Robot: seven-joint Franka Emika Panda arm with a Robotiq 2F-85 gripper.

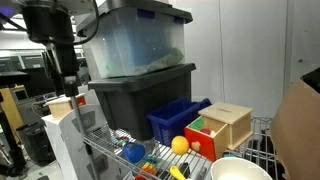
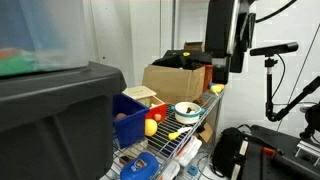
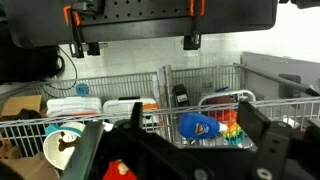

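Note:
High at the left in exterior view 1, my gripper (image 1: pixel 64 82) hangs open over the side of the wire rack, apart from everything on it. It shows at the upper right in exterior view 2 as a dark shape (image 2: pixel 231 74). In the wrist view the dark fingers (image 3: pixel 125 145) stand wide apart at the bottom, and nothing is held between them. A blue object (image 3: pixel 198 126) lies in the rack below. On the rack are an orange ball (image 1: pixel 180 145), a blue round item (image 1: pixel 133 152), a white bowl (image 1: pixel 238 169) and a yellow item (image 1: pixel 177 173).
Dark storage bins (image 1: pixel 145 98) tower beside the rack. A blue basket (image 1: pixel 178 118) and a wooden box (image 1: pixel 225 127) crowd its far part, with a cardboard box (image 2: pixel 174 82) behind. A black table (image 2: pixel 268 155) stands at the right in exterior view 2.

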